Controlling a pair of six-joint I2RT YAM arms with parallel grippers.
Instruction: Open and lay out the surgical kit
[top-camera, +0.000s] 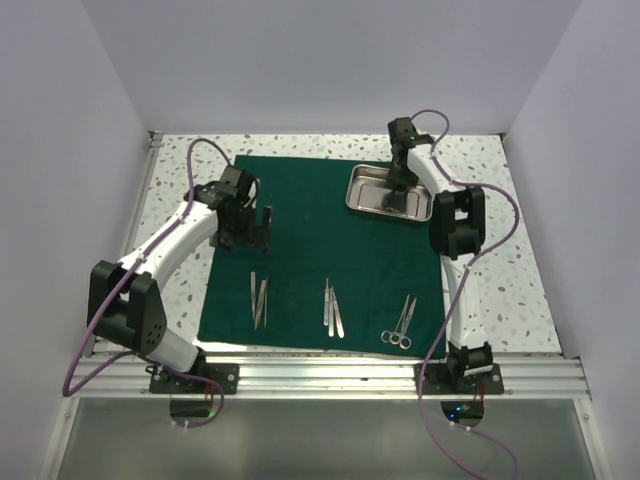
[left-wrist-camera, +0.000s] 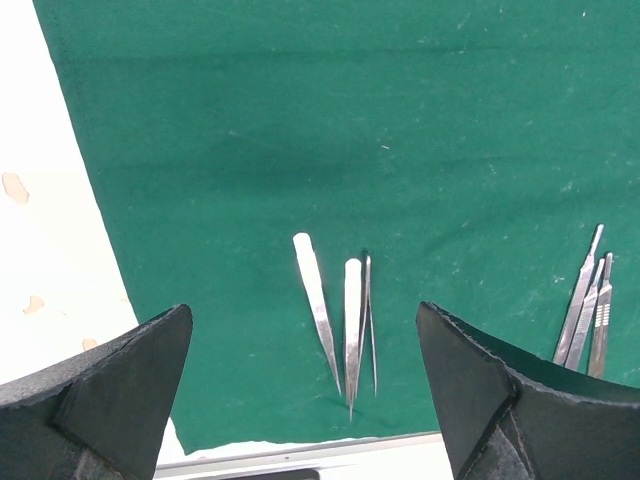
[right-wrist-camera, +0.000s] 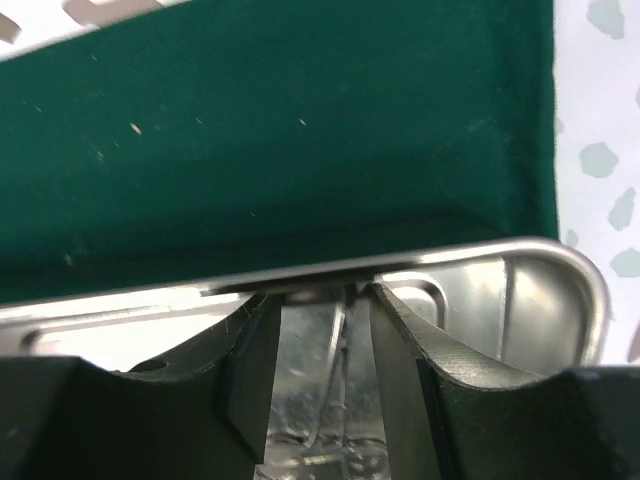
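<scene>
A steel tray (top-camera: 352, 192) lies at the back right of the green cloth (top-camera: 300, 260). My right gripper (top-camera: 398, 190) is down over its right half. In the right wrist view a shiny scissor-like instrument (right-wrist-camera: 331, 385) in the tray shows in the gap between the fingers, which stand part open, with space on either side of it. My left gripper is open and empty above the cloth's left side. Beneath it lie slim tweezers (left-wrist-camera: 317, 300). Scalpel handles (top-camera: 331, 308) rest at front centre, scissors (top-camera: 404, 325) at front right.
A speckled tabletop (top-camera: 500, 280) borders the cloth. Along the front runs a metal rail (top-camera: 320, 370). The middle of the cloth is bare between the tray and the front row of instruments.
</scene>
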